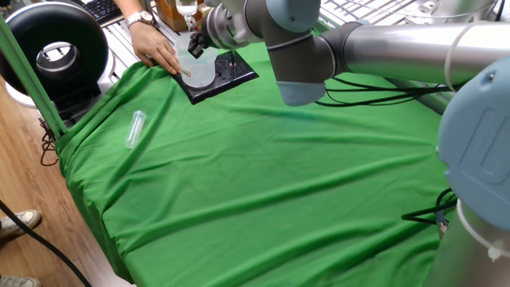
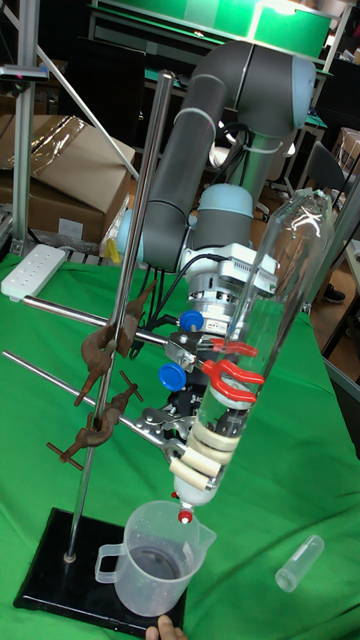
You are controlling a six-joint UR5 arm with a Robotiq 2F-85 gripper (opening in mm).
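Note:
My gripper [image 1: 197, 45], small and dark, is at the top of exterior view 1, over the clear plastic beaker [image 1: 198, 70]. Exterior view 3 has the glass column [image 2: 243, 368] tilted in its clamps, with a red-and-white tap [image 2: 185, 516] at its lower end above the handled beaker [image 2: 158, 565]. Behind the clamps and column my gripper is largely hidden, so whether it is open or shut and whatever may be between its fingers cannot be made out. A clear empty tube [image 1: 135, 129] lies on the green cloth, apart from the stand.
A metal stand rod [image 2: 115, 320] rises from a black base [image 1: 239, 68], with rusty clamps [image 2: 98, 427] on it. A person's hand [image 1: 153, 48] rests by the beaker. A white power strip [image 2: 32, 272] lies at the cloth's edge. Much of the green cloth [image 1: 263, 191] is free.

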